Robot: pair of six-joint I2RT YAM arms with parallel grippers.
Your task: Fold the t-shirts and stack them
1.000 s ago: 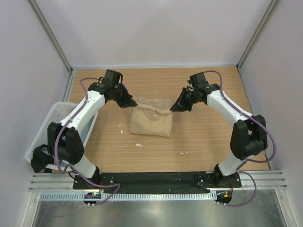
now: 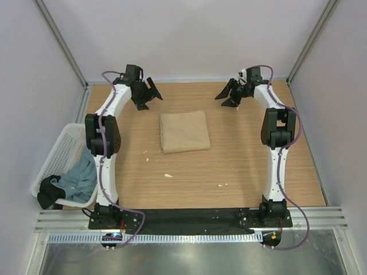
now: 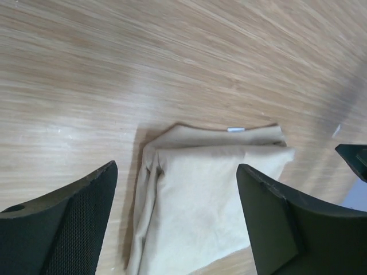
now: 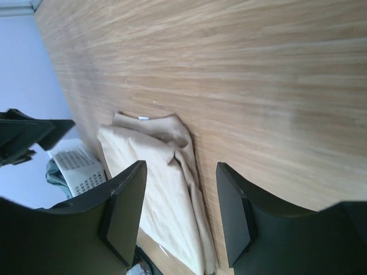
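Note:
A beige t shirt lies folded into a compact rectangle on the table, its far edge slightly uneven. In the left wrist view the shirt shows an under layer peeking out beyond the top one. My left gripper stands open past the shirt's far left corner, clear of the cloth. Beyond the far right corner, my right gripper is likewise open and empty. The right wrist view shows the shirt below and left of that gripper's spread fingers.
At the left, a white basket holds blue-grey cloth and a black piece. White scraps, one in front of the shirt, lie on the wooden table. Mostly bare table surrounds the shirt.
Both grippers, earlier shut on the shirt's edge, have carried it to the far side, let go and opened. They have since moved outward and away. The shirt now lies flat, folded over.

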